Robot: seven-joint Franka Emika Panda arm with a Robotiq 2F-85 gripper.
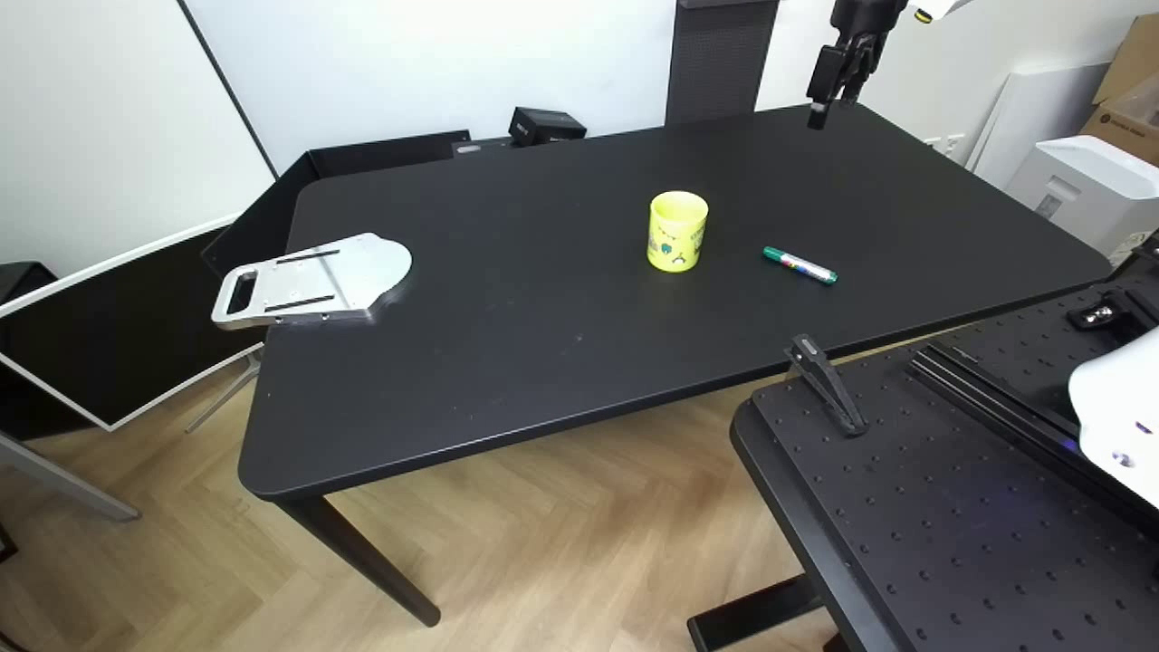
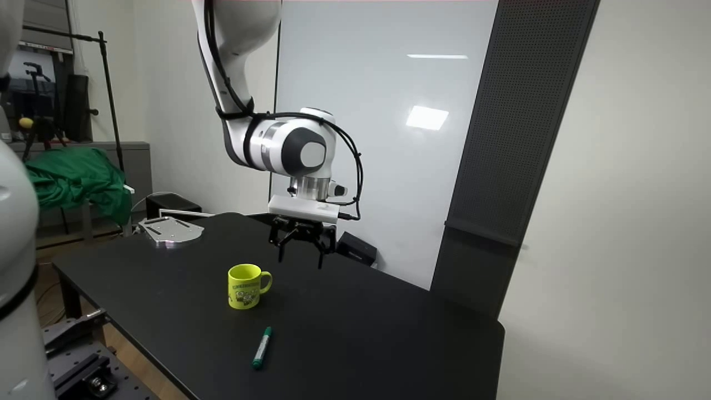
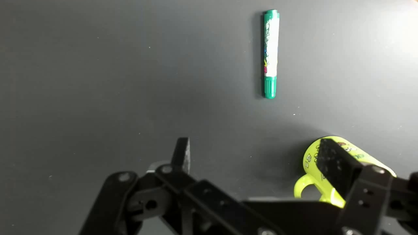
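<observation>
A yellow-green mug [image 1: 675, 233] stands upright on the black table, its handle [image 2: 266, 283] turned towards the right in exterior view 2. Apart from it lies a green-and-white marker [image 3: 271, 53], flat on the tabletop; exterior view 1 has the same marker [image 1: 800, 265] to the right of the mug. My gripper [image 2: 300, 260] hangs over the table, open and empty, higher than both objects. In the wrist view, the right finger [image 3: 337, 166] covers part of the mug [image 3: 364, 154], while the marker lies beyond the fingertips.
A silver plate with a slotted handle [image 1: 315, 279] rests at the table's left edge. A black box [image 1: 546, 125] is behind the far edge. The black perforated bench [image 1: 956, 478] with a clamp [image 1: 826, 382] adjoins the near side. Most of the tabletop [image 1: 522, 326] is bare.
</observation>
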